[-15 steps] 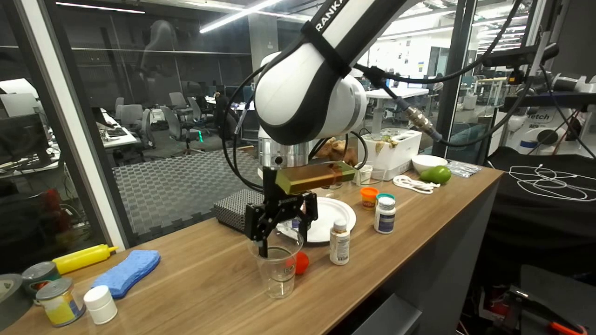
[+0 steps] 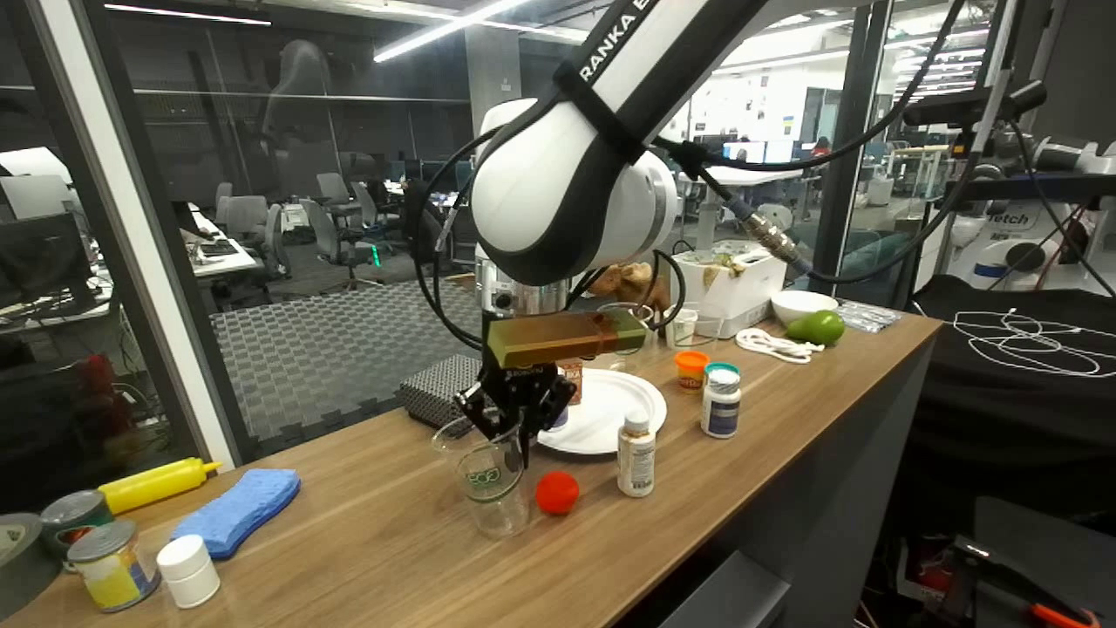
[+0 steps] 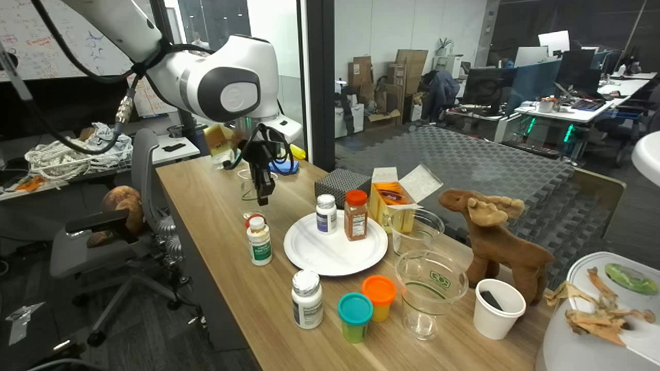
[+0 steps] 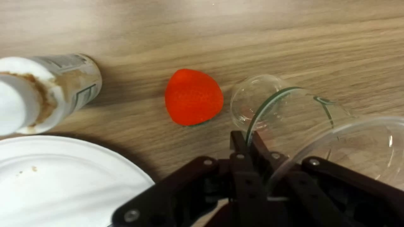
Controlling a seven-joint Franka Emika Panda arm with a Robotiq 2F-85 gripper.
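A clear plastic cup (image 2: 487,490) with a green printed band is tilted a little, and my gripper (image 2: 523,445) is shut on its wall. The wrist view shows the cup wall (image 4: 303,113) pinched between the two dark fingers at my gripper, the rim toward the palm. Whether the cup's base touches the table cannot be told. Close beside the cup lies a red ball-like object (image 4: 193,97), apart from the fingers. In the second exterior view the cup (image 3: 247,185) is partly hidden behind my gripper (image 3: 264,197).
A white plate (image 3: 297,253) carries a pill bottle (image 3: 326,214) and a spice jar (image 3: 356,216). A stained white bottle (image 2: 636,457) stands right of the red object. To the left lie a blue sponge (image 2: 239,509) and a white-capped jar (image 2: 188,572), with bare table between.
The gripper has closed from its wider spread onto the cup wall. The cup has shifted left and slightly up in the exterior view and now leans, leaving the red object fully visible.
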